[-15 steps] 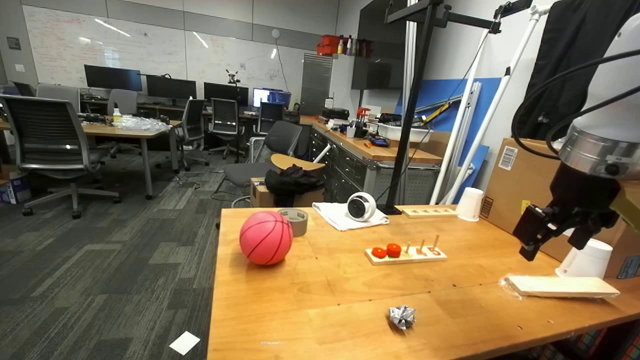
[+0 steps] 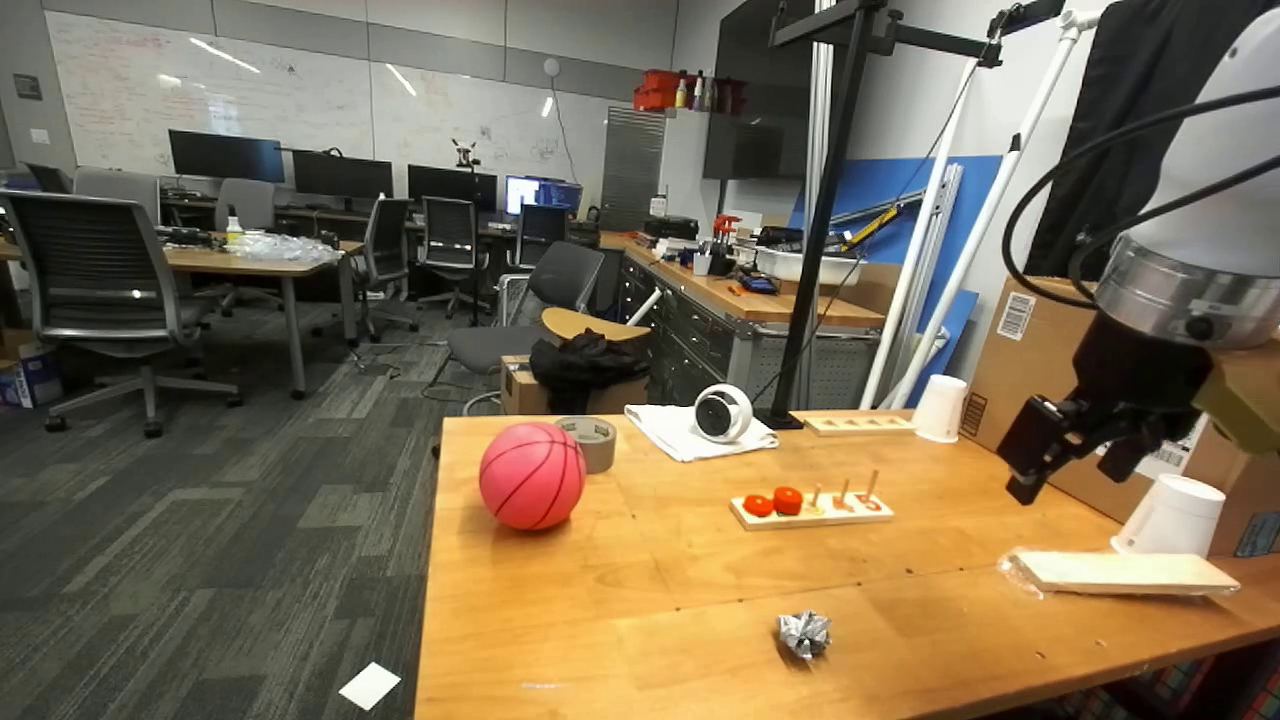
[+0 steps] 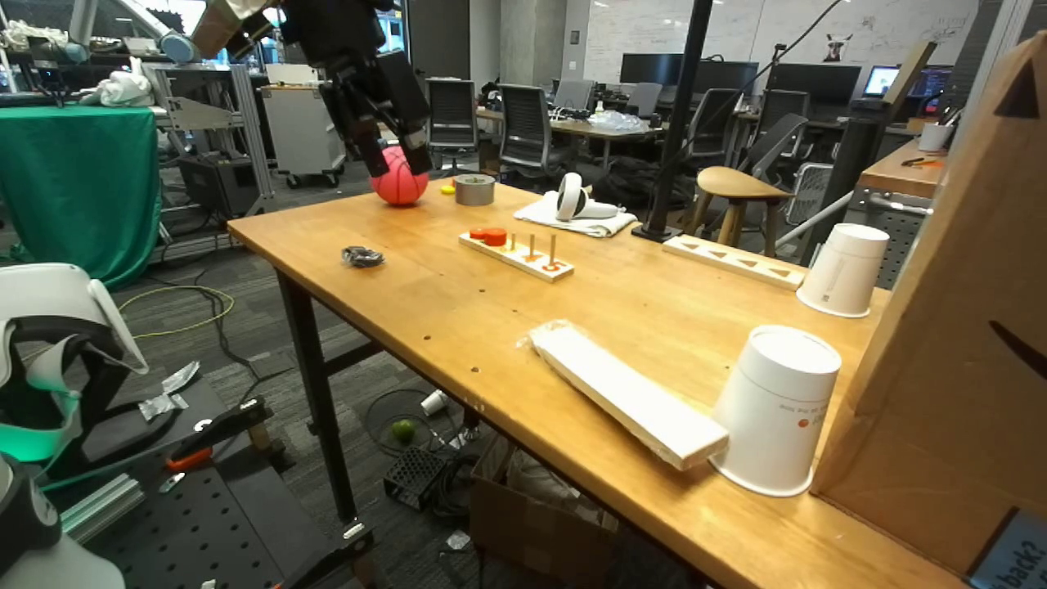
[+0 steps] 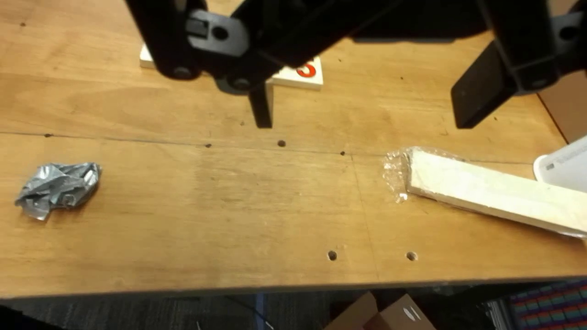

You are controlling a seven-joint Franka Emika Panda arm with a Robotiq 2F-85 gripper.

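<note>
My gripper is open above the table, its two fingers wide apart with mostly bare wood visible far below between them. In exterior view 1 the gripper (image 2: pixel 1068 474) hangs at the right, clear of every object. A pale peg board (image 2: pixel 819 514) lies mid-table; red rings (image 2: pixel 787 500) sit at its left end and bare pegs stand toward its right. The wrist view shows just parts of that board (image 4: pixel 297 79), the rest hidden behind the gripper. A crumpled silver ball (image 4: pixel 60 187) rests near the front edge. A wooden block in clear wrap (image 4: pixel 495 189) lies at the right.
A pink ball (image 2: pixel 531 476) and a tape roll (image 2: pixel 590 444) stand at the table's left. White cups (image 3: pixel 780 407) sit upside down beside a large cardboard box (image 3: pixel 942 393). A white camera-like device (image 2: pixel 722 414) rests on a cloth. The table's front middle is mostly bare.
The arm and gripper have moved a little left and up in exterior view 1. Objects on the table have stayed put.
</note>
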